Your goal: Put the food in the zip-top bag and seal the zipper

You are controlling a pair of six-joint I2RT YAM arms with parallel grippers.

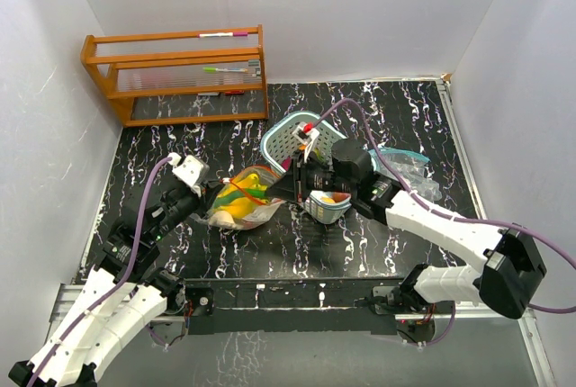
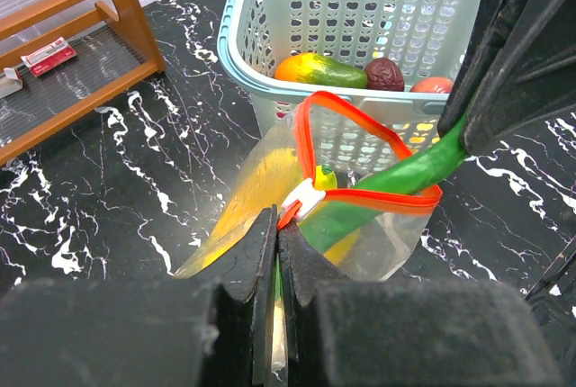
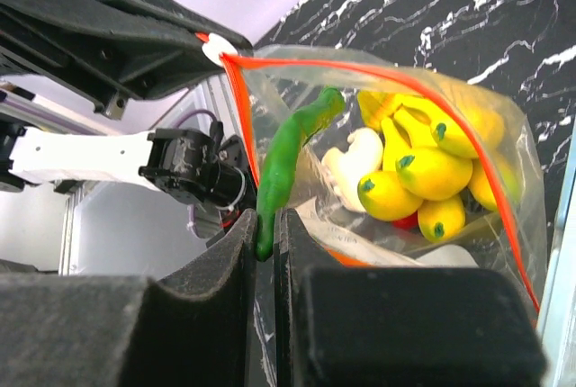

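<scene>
The clear zip bag (image 1: 243, 207) with orange zipper holds several yellow fruits (image 3: 418, 171) and a pale piece (image 3: 351, 166). My left gripper is shut on the bag's rim at the white slider (image 2: 304, 193), holding it open. My right gripper is shut on a long green vegetable (image 3: 281, 162), which reaches into the bag's mouth.
A pale blue basket (image 2: 243, 27) with more food stands just right of the bag. A flattened plastic bag (image 1: 409, 171) lies at the right, a wooden rack (image 1: 180, 121) at the back left. Dark counter is clear left of the bag.
</scene>
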